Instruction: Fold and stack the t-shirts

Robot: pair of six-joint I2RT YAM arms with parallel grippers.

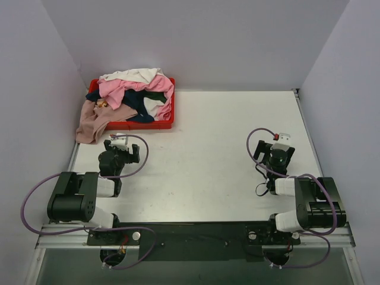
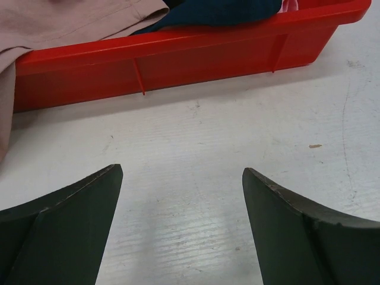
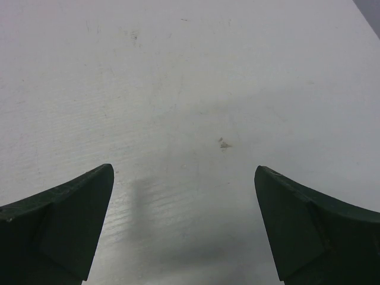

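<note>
A red bin (image 1: 144, 125) at the back left of the table holds a pile of t shirts: pink (image 1: 111, 89), white (image 1: 141, 75), navy, dark green and a dusty-pink one (image 1: 90, 124) that drapes over the bin's left front onto the table. My left gripper (image 1: 122, 151) stands open just in front of the bin; its wrist view shows the bin wall (image 2: 208, 56) ahead and bare table between the fingers. My right gripper (image 1: 273, 152) is open over the right side of the table, with nothing between its fingers.
The white table (image 1: 196, 160) is clear across its middle and right, apart from the arms. Grey walls stand at the back and both sides.
</note>
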